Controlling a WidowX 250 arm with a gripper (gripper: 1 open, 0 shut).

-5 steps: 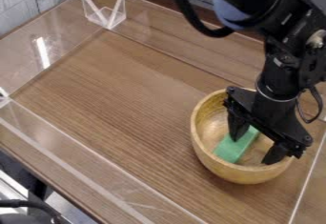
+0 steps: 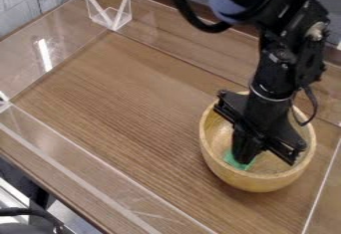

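My black gripper reaches down into a light wooden bowl at the lower right, its fingertips over a green object that lies inside and is mostly hidden by them. The fingers look close together; whether anything is between them is hard to see.
A clear plastic holder stands at the upper left on the wooden table. The middle and left of the table are otherwise clear. Dark cables show at the bottom left corner.
My gripper has shifted left within the bowl, over the green object, which is now more covered.
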